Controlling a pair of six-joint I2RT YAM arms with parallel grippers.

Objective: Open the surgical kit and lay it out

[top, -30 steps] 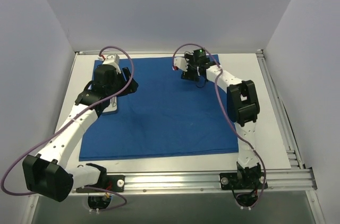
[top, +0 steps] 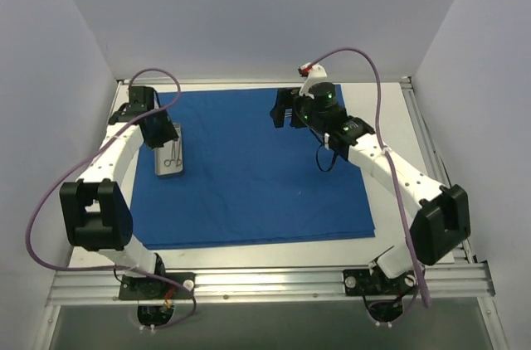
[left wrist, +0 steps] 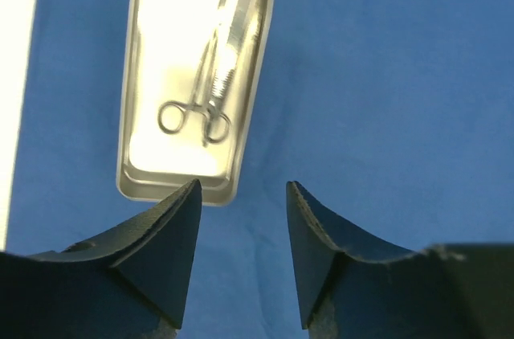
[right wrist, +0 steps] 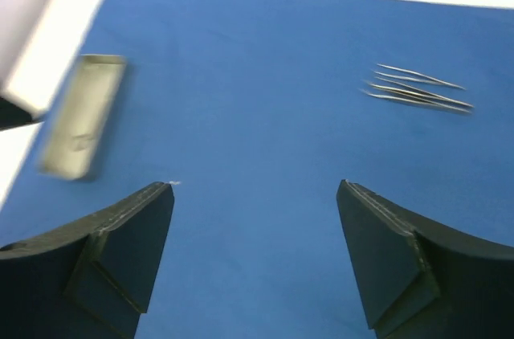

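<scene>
My left gripper hangs open over the near end of the metal tray [left wrist: 127, 146], which holds scissors [left wrist: 177, 114] and a slim handled instrument [left wrist: 234, 38] on the left of the blue drape [top: 249, 184]. In the right wrist view, several thin tweezer-like instruments [right wrist: 418, 98] lie side by side on the drape toward the back right. My right gripper is raised above the drape, open, with nothing visible between its fingers.
The drape covers most of the white table [top: 398, 126], with a large bare stretch in its middle and front. Grey walls stand at the back and both sides.
My left arm has moved back and leftward over the tray. My right arm has lifted from the instruments at the back right and drawn toward the near right.
</scene>
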